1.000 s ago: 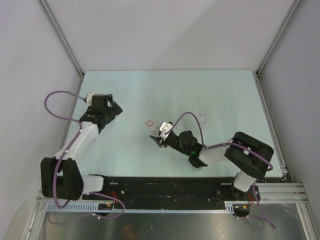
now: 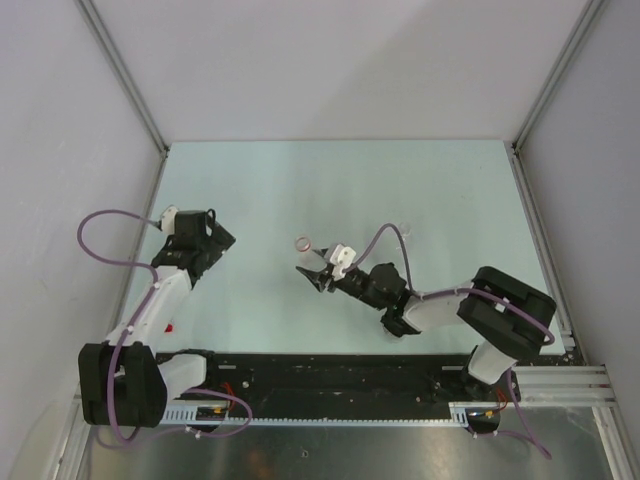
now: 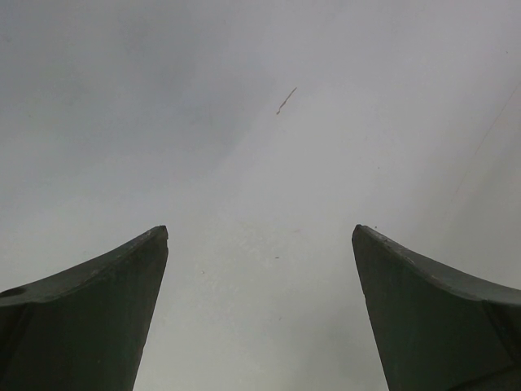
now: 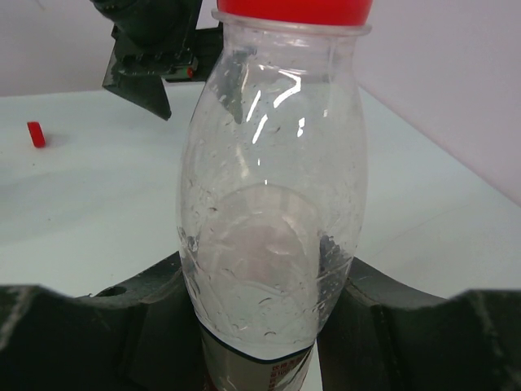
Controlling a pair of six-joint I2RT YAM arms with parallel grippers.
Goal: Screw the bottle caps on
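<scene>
A clear plastic bottle [image 4: 273, 130] with a red cap [image 4: 293, 8] on its mouth stands upright in my right gripper, which is shut on it; from above, that bottle [image 2: 306, 254] is near the middle of the table. My left gripper [image 2: 220, 238] is over the left part of the table, away from the bottle. In the left wrist view its fingers [image 3: 98, 309] are spread apart over bare white surface, nothing between them.
A small red piece [image 2: 169, 327] lies near the table's left front, also visible in the right wrist view. A faint clear object [image 2: 401, 230] is behind the right arm. The back of the table [image 2: 330, 170] is clear.
My left arm has drawn back toward the left front compared with a second ago. My right gripper, with the bottle, has shifted slightly right since about a second ago.
</scene>
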